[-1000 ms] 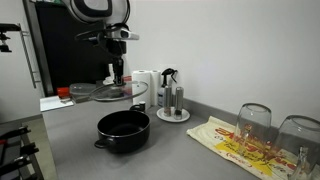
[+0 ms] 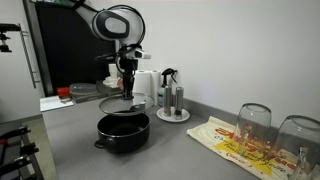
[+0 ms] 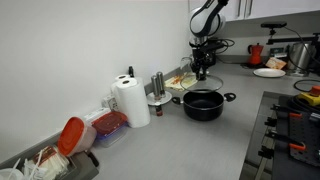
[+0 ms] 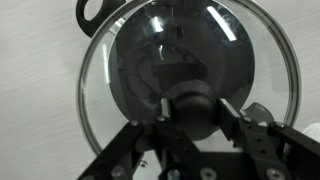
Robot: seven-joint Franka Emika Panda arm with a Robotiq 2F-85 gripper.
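A glass lid with a metal rim (image 4: pixel 289 60) hangs from my gripper, which is shut on the lid's round black knob (image 4: pixel 195 108). Beneath the lid, a black pot (image 2: pixel 123 133) rests on the grey table, and in the wrist view its dark inside (image 4: pixel 150 50) shows through the glass. In exterior view 1 the lid (image 2: pixel 120 104) is a little above the pot and slightly to its right. One pot handle (image 4: pixel 92 14) sticks out past the lid's edge at the top left of the wrist view.
Bottles and grinders (image 2: pixel 178 101) stand on a white plate (image 2: pixel 173 116) behind the pot, near a paper towel roll (image 3: pixel 132 104). Two upturned glasses (image 2: pixel 254 124) stand near a patterned cloth (image 2: pixel 227 141). The table in front of the pot is clear.
My gripper has come down and somewhat to the right with the lid, bringing it closer to the pot. The pot has stayed where it was.
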